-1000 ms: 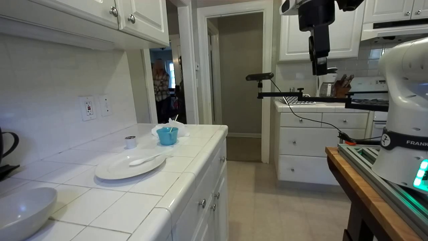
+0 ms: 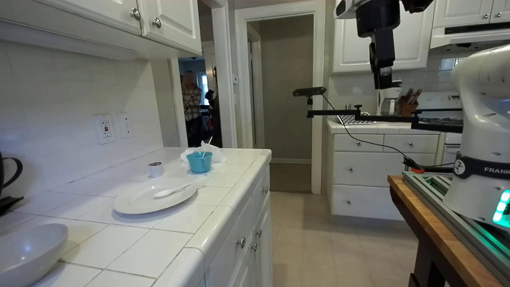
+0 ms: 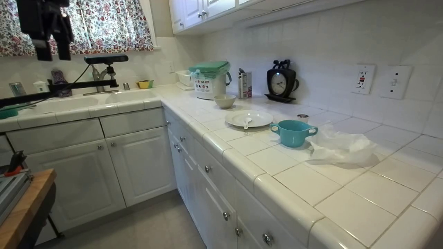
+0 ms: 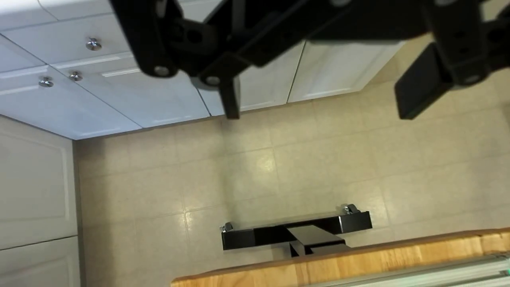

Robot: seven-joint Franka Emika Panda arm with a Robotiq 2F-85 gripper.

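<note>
My gripper stands open, its fingers wide apart with only floor and cabinet fronts seen between them. In exterior view 2 the gripper [image 3: 53, 58] hangs at the upper left, well away from the counter. On the white tiled counter lies a round white plate [image 3: 235, 119] with a white spoon [image 3: 247, 121] on it, handle over the rim. A turquoise two-handled bowl [image 3: 293, 135] sits nearby, beside crumpled white paper [image 3: 342, 147]. A small silver-rimmed cup [image 3: 303, 118] stands behind, and a pale bowl [image 3: 225, 101] lies beyond the plate.
A black clock-like scale [image 3: 280, 83], a small box [image 3: 245, 84] and a green-lidded white bucket [image 3: 206, 81] line the wall. Below my gripper is open floor [image 4: 287, 172], between the cabinets and the wooden robot table [image 4: 330, 265]. A camera bar [image 2: 382, 117] extends from the robot's side.
My gripper has shifted very slightly to the right in exterior view 1. The dishes on the counter have not moved.
</note>
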